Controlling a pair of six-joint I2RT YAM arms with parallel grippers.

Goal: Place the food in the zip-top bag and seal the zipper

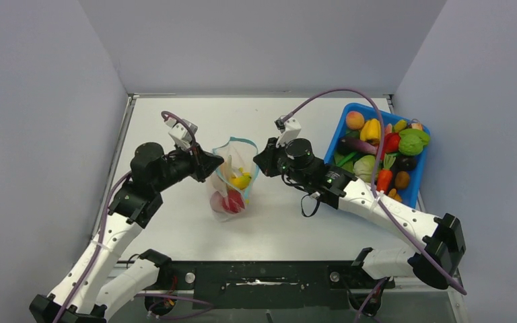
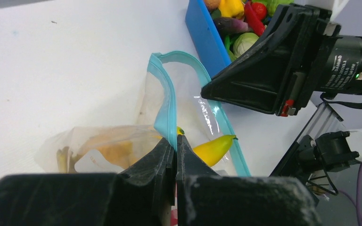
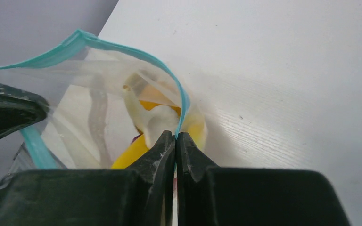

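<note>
A clear zip bag [image 1: 229, 202] with teal zipper rim stands mid-table, holding red and yellow items; a banana [image 2: 213, 149] shows inside. My left gripper [image 1: 219, 161] is shut on one side of the zipper rim [image 2: 167, 108], at the bag's left. My right gripper [image 1: 259, 161] is shut on the opposite rim [image 3: 183, 108], at the bag's right. The bag's mouth is open between them.
A blue bin [image 1: 412, 188] of assorted toy fruit and vegetables sits at the right of the table. Free table space lies behind and left of the bag. Walls border the sides and back.
</note>
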